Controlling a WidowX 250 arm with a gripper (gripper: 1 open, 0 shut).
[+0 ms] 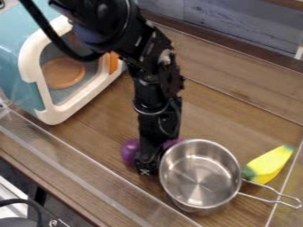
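Observation:
My black gripper (151,160) points straight down just left of a steel saucepan (201,174), at a purple object (130,152) lying on the wooden counter. The purple object is partly hidden behind the gripper and pan. The fingertips are hard to make out against it. A yellow toy banana (271,162) lies right of the pan, under or beside its long wire handle.
A light blue and white appliance (53,106) with an orange round inside stands at the back left. The back and right of the counter (236,97) are mostly clear. A wall runs along the rear.

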